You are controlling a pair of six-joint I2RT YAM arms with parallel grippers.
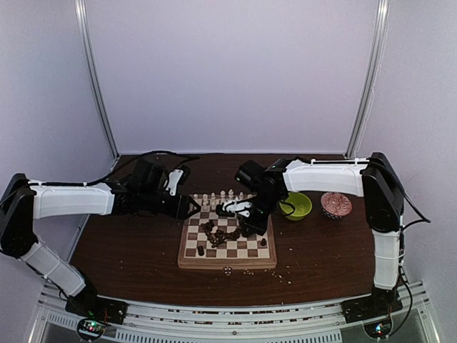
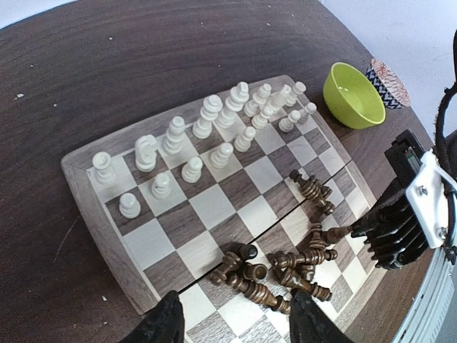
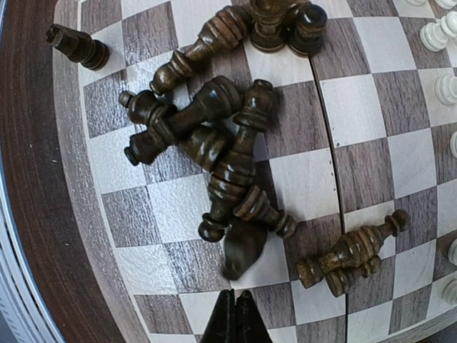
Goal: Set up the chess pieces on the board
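The chessboard (image 3: 175,207) carries a tangled pile of dark pieces. At the pile's near end, a dark knight (image 3: 244,249) lies blurred, just beyond the fingertips of my right gripper. That gripper's fingers are together with nothing between them. My left gripper is open and empty, above the board's left part. Two dark pieces lie together (image 3: 350,250) off to one side of the pile, and a dark rook (image 3: 78,48) stands alone. White pieces (image 2: 191,170) stand in two rows along the far side.
A green bowl (image 1: 296,206) and a patterned bowl (image 1: 335,205) stand to the right of the board. A dark pawn (image 1: 263,242) stands near the board's right front. Bare squares lie between the white rows and the dark pile.
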